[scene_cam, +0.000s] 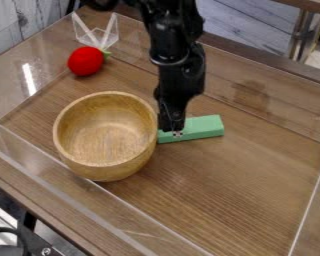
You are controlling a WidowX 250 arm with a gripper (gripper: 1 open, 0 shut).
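The black gripper (174,121) hangs down from the top centre, its tip low beside the right rim of a wooden bowl (96,145), over a light green block (200,127) on the wooden table. Its fingertips are small and dark in this view; I see nothing held between them.
A red tomato (85,60) lies at the back left, beside a clear plastic object (104,32). A shelf edge runs along the top right. The table (236,195) is clear on the right and in front.
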